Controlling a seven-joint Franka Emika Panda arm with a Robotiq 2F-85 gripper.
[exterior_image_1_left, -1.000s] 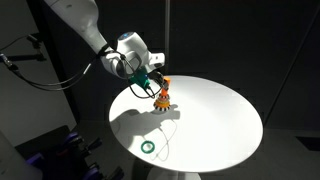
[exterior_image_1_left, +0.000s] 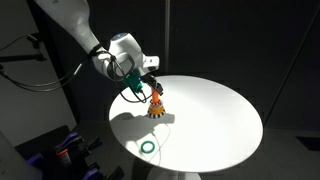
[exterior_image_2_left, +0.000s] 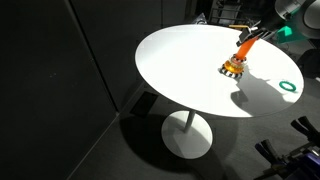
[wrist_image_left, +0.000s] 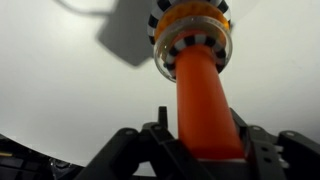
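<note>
An orange tube (exterior_image_1_left: 155, 95) tops a round base (exterior_image_1_left: 156, 111) with an orange band and black-and-white checks. My gripper (exterior_image_1_left: 156, 89) is around the tube's upper part, its fingers closed in on it. In exterior view 2 the tube (exterior_image_2_left: 246, 46) leans to the upper right, and its base (exterior_image_2_left: 232, 68) looks tilted and slightly clear of the white table. Seen from the wrist, the tube (wrist_image_left: 205, 100) runs between the dark fingers, and the base (wrist_image_left: 190, 25) points away from me. Contact at the pads is hard to make out.
A green ring (exterior_image_1_left: 147, 147) lies near the front edge of the white round table (exterior_image_1_left: 215, 120). Most of the tabletop to the right is bare. Dark floor surrounds it.
Arm and orange-topped object have shifted together, leftward and a little toward the front in exterior view 1. The green ring has stayed put.
</note>
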